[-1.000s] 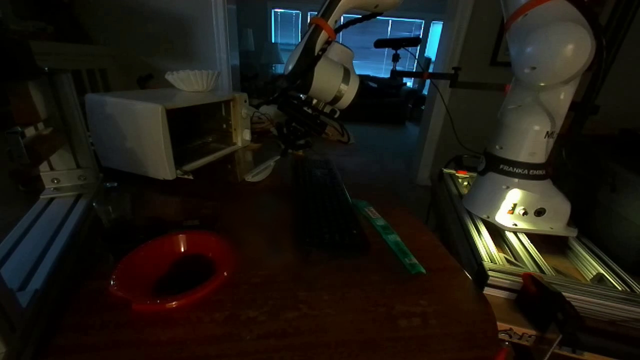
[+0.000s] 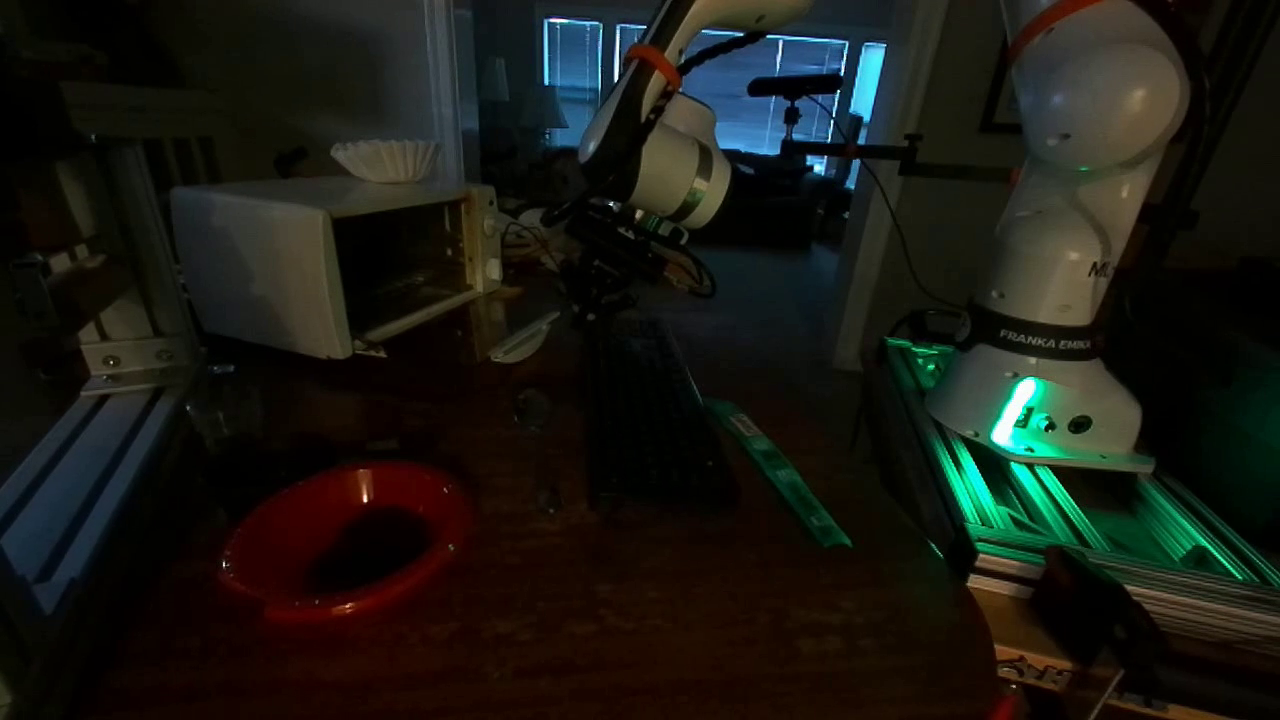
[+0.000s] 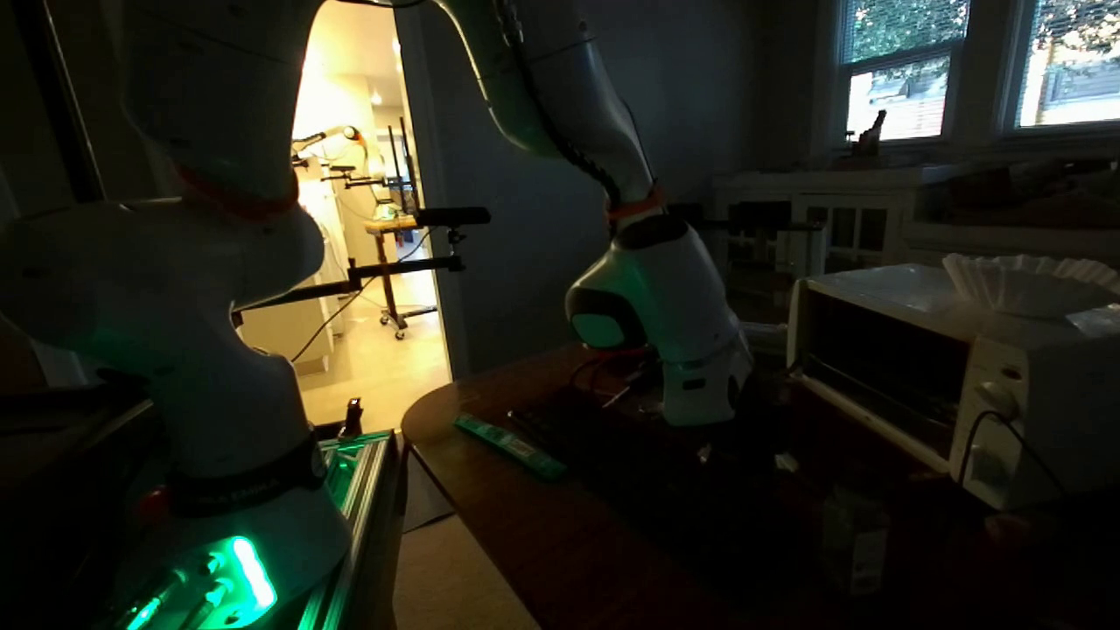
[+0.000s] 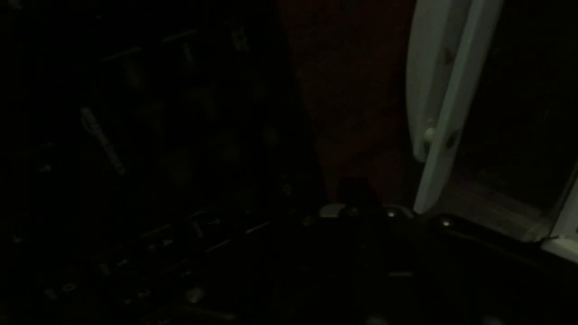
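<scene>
My gripper (image 2: pixel 594 302) is low over the far end of a black keyboard (image 2: pixel 654 414), near the open door of a white toaster oven (image 2: pixel 258 258). It is shut, and nothing shows between its fingers, though the wrist view is very dark there. Keys of the keyboard (image 4: pixel 189 216) fill the left of the wrist view. The oven door's white handle (image 4: pixel 433 81) runs along the upper right. In exterior view 2 the arm's wrist hides the fingertips. Whether they touch the keyboard, I cannot tell.
A red bowl (image 2: pixel 264 546) with a dark inside sits at the table's front left. Beside the keyboard lies a green strip (image 2: pixel 786 480). A stack of white paper coffee filters (image 2: pixel 384 160) rests on the oven.
My arm and gripper have shifted slightly right and downward in exterior view 1. The robot base light has turned from whitish to green. The table objects have not visibly moved.
</scene>
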